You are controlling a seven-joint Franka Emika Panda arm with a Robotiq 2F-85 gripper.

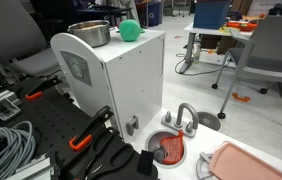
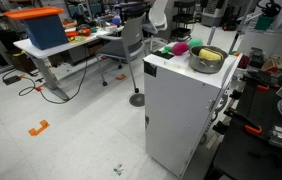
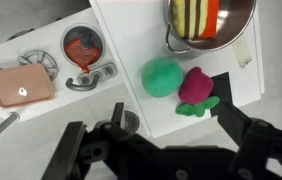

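Note:
Wide apart in the wrist view, the dark fingers of my gripper hold nothing; the gripper is open. Beyond and between them, on the white cabinet top [image 3: 146,65], a green round object [image 3: 162,77] lies beside a magenta item [image 3: 195,86] with green leaves [image 3: 198,106]. A metal pot [image 3: 211,43] stands next to these. Inside the pot are a yellow and brown striped piece [image 3: 190,16] and an orange-red piece [image 3: 203,18]. Exterior view 1 shows the pot [image 1: 91,33] and green object [image 1: 130,30] on the cabinet.
Low beside the cabinet, a round sink [image 1: 165,147] with a faucet [image 1: 186,115] holds a red item [image 1: 180,135]. A pinkish tray [image 1: 243,163] lies to its right. A black table [image 1: 56,120] with cables stands on the cabinet's other side. Chairs occupy the background.

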